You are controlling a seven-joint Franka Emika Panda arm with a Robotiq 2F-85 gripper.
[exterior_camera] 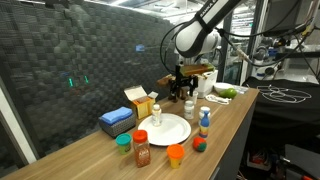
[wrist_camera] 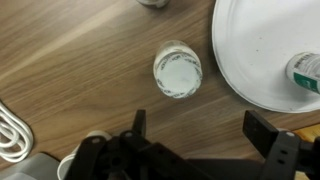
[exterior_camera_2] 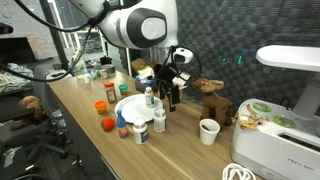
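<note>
In the wrist view my gripper is open, its two dark fingers far apart with nothing between them. Just beyond the gap stands a white-capped bottle (wrist_camera: pixel 178 72), seen from above on the wood. To its right, a white bottle with a green label (wrist_camera: pixel 304 72) is on the white plate (wrist_camera: pixel 248 62). Exterior view 2 has the gripper (exterior_camera_2: pixel 166 98) above the counter, over the near white bottle (exterior_camera_2: pixel 160 119), apparently still above its cap. A second white bottle (exterior_camera_2: pixel 140 131) and a blue bottle (exterior_camera_2: pixel 122 125) stand nearby.
A brown plush toy (exterior_camera_2: pixel 213 102) and a white cup (exterior_camera_2: pixel 209 131) stand beside the bottles, with a toaster-like white appliance (exterior_camera_2: pixel 275 145) farther right. Orange cup (exterior_camera: pixel 175 153), red tomato-like item (exterior_camera: pixel 199 145), jar (exterior_camera: pixel 142 148) and blue-topped basket (exterior_camera: pixel 117 118) surround the plate. Bare wood lies at the counter's left end.
</note>
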